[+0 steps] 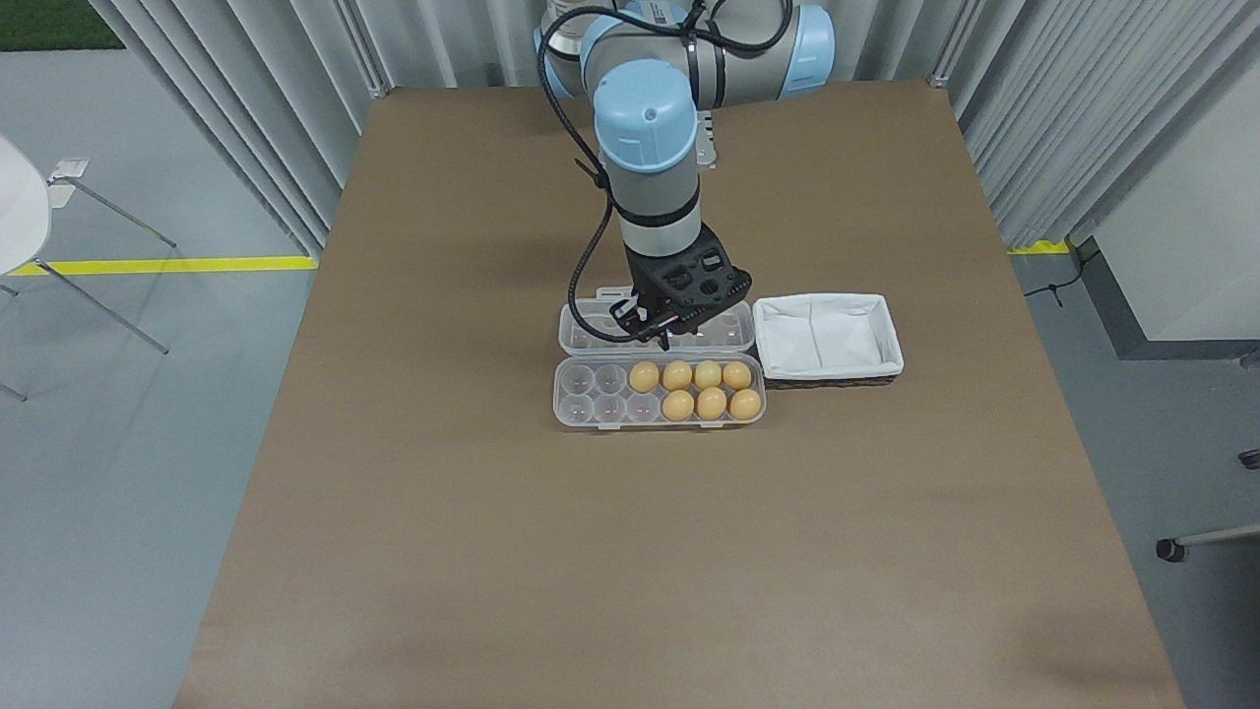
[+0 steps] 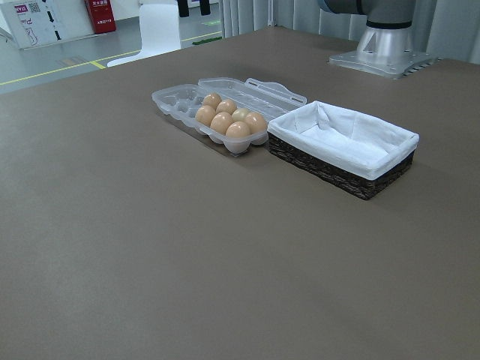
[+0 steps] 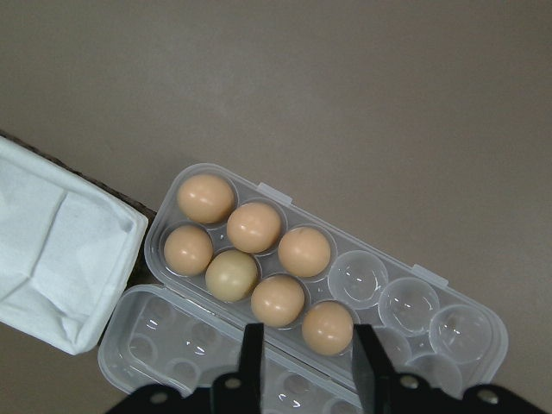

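An open clear plastic egg carton (image 1: 575, 390) lies on the table, several brown eggs (image 3: 254, 227) in one end and empty cups (image 3: 408, 305) in the other; one egg is paler. Its lid (image 3: 147, 345) lies open on the arm's side. My gripper hangs above the carton, fingers apart with nothing between them in the wrist view. A white-lined dark basket (image 1: 827, 336) sits beside the carton, empty.
The brown table (image 1: 661, 555) is clear in front of and around the carton and basket. The arm's base (image 2: 384, 56) stands at the back of the table.
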